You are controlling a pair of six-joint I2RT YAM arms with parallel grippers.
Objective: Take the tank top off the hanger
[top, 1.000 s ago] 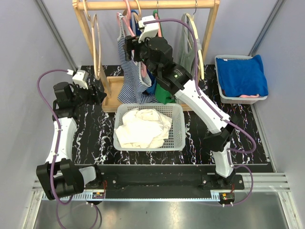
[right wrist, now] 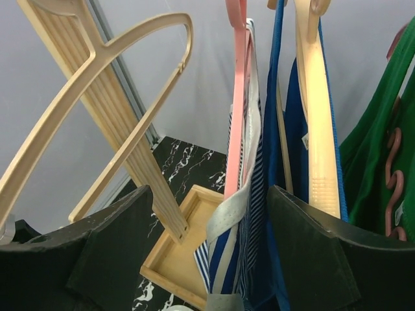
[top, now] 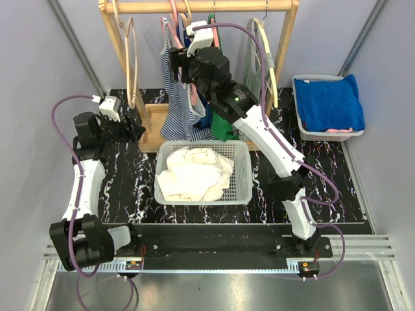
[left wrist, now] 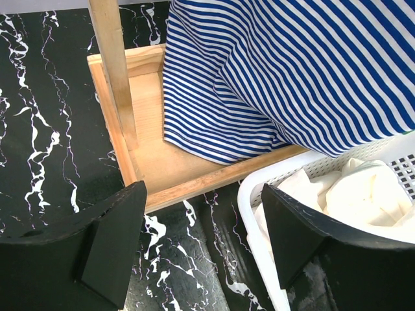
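Observation:
The navy-and-white striped tank top (top: 173, 107) hangs on a pink hanger (top: 176, 32) under the rack's bar. In the right wrist view, the pink hanger (right wrist: 236, 123) and the top's pale strap (right wrist: 228, 210) lie between the spread fingers of my right gripper, which is open and not closed on either. At the left, low over the table, my left gripper (top: 137, 131) stands open and empty. The left wrist view shows the hanging striped cloth (left wrist: 285, 71) beyond and to the right of its fingertips.
A bare wooden hanger (top: 131, 65) hangs left of the top; blue (right wrist: 295, 97) and green garments (right wrist: 379, 116) crowd its right. Below stands a grey basket (top: 243, 181) with cream cloth (top: 194, 173). Another basket (top: 334, 136) holds blue cloth. Dark table lies bare at left.
My right arm's elbow has shifted slightly left, its gripper barely moving. The left arm looks still.

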